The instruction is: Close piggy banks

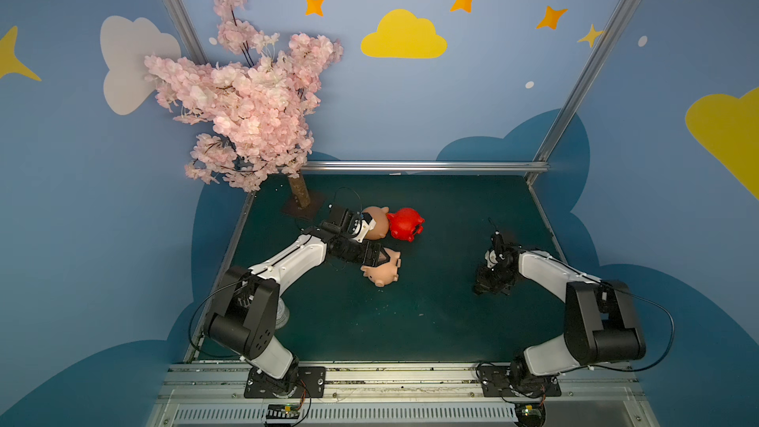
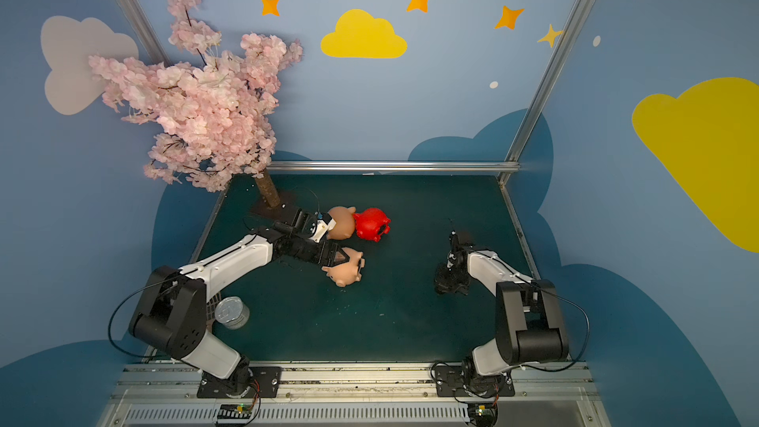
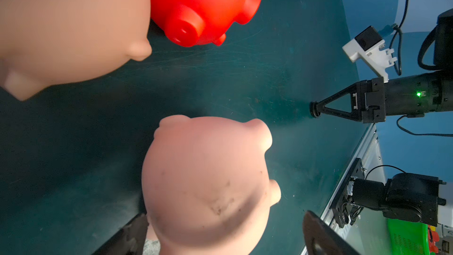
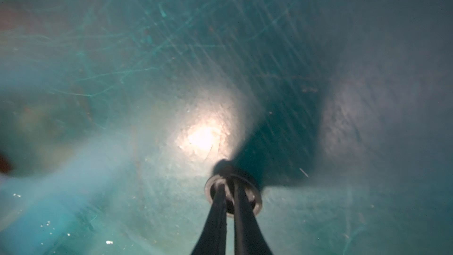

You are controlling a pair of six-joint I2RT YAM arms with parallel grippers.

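Note:
A pink piggy bank (image 1: 381, 273) lies on the green floor directly under my left gripper, whose fingers stand apart at either side of its body in the left wrist view. Behind it, a tan piggy bank (image 2: 341, 221) and a red piggy bank (image 2: 372, 223) sit side by side. Whether any of them has a stopper in cannot be told. My right gripper is shut, low over bare floor at the right, with a small metal ring at its fingertips; whether the ring is held is unclear.
A blossom tree on a square base (image 1: 292, 205) stands at the back left. A round silver tin (image 2: 231, 312) lies by the left arm. The floor in front and at the right is mostly clear.

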